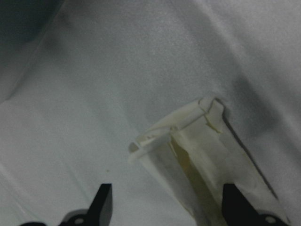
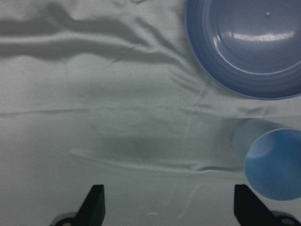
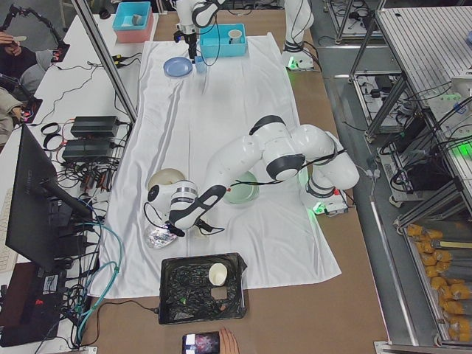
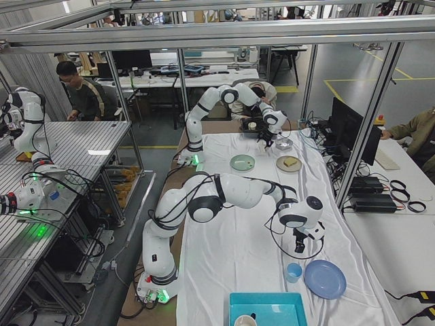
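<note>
A pale paper packet (image 1: 216,155), yellowish inside its slit, lies on the white cloth beneath my left gripper, which stands open around its near part. A crumpled foil item (image 3: 158,236) sits beside that gripper in the camera left view. My right gripper is open and empty above the cloth, with a blue cup (image 2: 273,162) at its right and a blue plate (image 2: 244,47) beyond.
A beige plate (image 4: 289,163) with a yellow item and a green plate (image 4: 242,162) lie near the left arm. A black tray (image 3: 184,295) is at the near edge, a turquoise bin (image 4: 268,305) at the other end.
</note>
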